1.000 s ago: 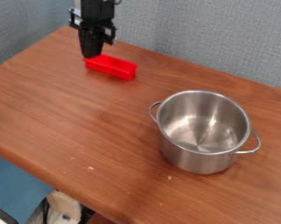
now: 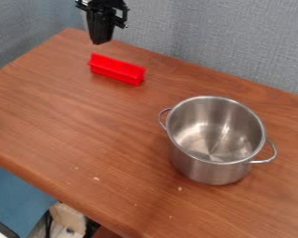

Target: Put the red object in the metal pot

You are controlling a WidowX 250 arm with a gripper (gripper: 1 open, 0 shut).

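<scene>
A red block (image 2: 116, 70) lies flat near the back edge of the wooden table, its long side running from left down to right. Above and slightly right of its far end hangs my black gripper (image 2: 100, 42), clear of the block and cut off by the top of the picture. Its fingers look like one dark shape from here, so the gap between them cannot be made out. The metal pot (image 2: 195, 168) stands upright at the right with two side handles, and its visible inside is empty.
Bare wooden table (image 2: 83, 130) spreads between the block and the pot and over the left side. A grey wall (image 2: 226, 42) rises behind the back edge. Some cables and small parts (image 2: 67, 221) sit below the table's front left edge.
My gripper has risen from close to the red block's left end to a spot higher above it. The block and the pot have stayed where they were.
</scene>
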